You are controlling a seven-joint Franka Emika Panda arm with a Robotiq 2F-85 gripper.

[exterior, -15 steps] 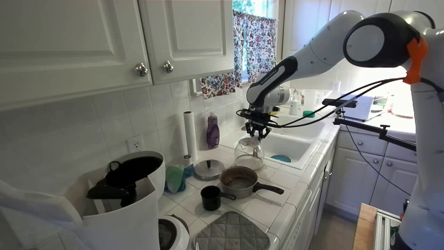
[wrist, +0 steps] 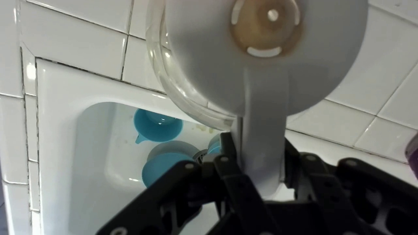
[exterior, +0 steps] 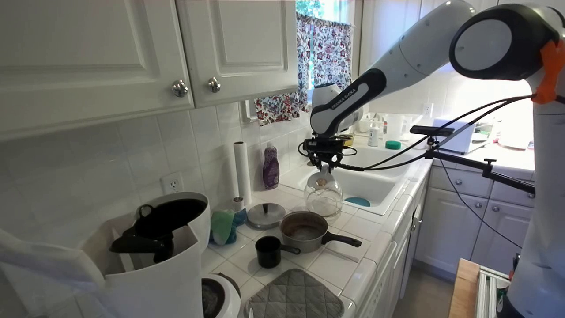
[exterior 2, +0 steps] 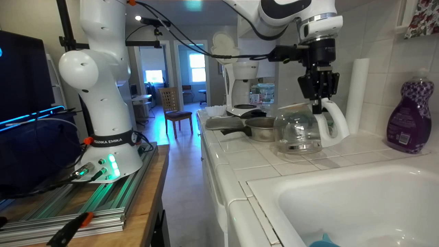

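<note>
A clear glass coffee carafe (exterior 2: 297, 129) with a white handle (exterior 2: 336, 123) is in my gripper (exterior 2: 317, 107), which is shut on the top of the handle. From above, the wrist view shows the carafe's white lid (wrist: 207, 51), with the handle (wrist: 266, 129) between the black fingers. The carafe looks nearly upright, slightly tilted, at the counter beside the sink. Whether its base touches the tiles I cannot tell.
The white sink (exterior 2: 349, 197) lies right beside it, with blue cups (wrist: 158, 125) inside. Near the carafe stand a saucepan (exterior: 303, 233), a black pot (exterior: 268, 251), a metal lid (exterior: 266, 215), a paper roll (exterior: 242, 175) and a purple bottle (exterior: 270, 168).
My gripper has moved up a little, still shut on the handle. The carafe has shifted slightly right in exterior view 1 and its top sits higher. The pans have not moved.
</note>
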